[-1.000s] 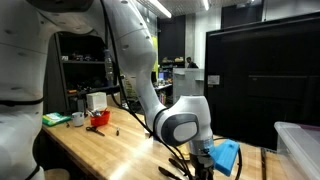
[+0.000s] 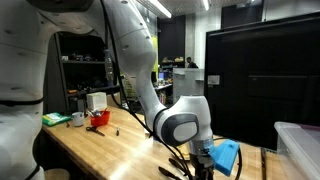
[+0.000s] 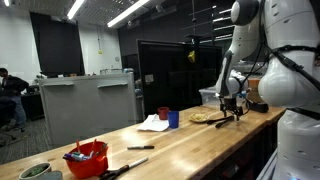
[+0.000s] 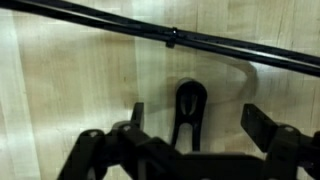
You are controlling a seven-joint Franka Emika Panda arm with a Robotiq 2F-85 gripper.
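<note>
In the wrist view my gripper is open, its two fingers well apart. A black handle with a rounded, holed end (image 4: 190,92) lies on the wooden table between them, with visible gaps on both sides. The rest of that utensil is hidden under the gripper body. From the second exterior view, my gripper (image 3: 238,116) points down low over the far right end of the table. A blue object (image 2: 226,156) shows beside the arm in the first exterior view.
A red basket (image 3: 87,164) holding utensils stands at the table's near left in the second exterior view. A white cloth (image 3: 154,123) lies farther back. A black cable (image 4: 100,20) crosses the top of the wrist view. Mid-table is largely clear.
</note>
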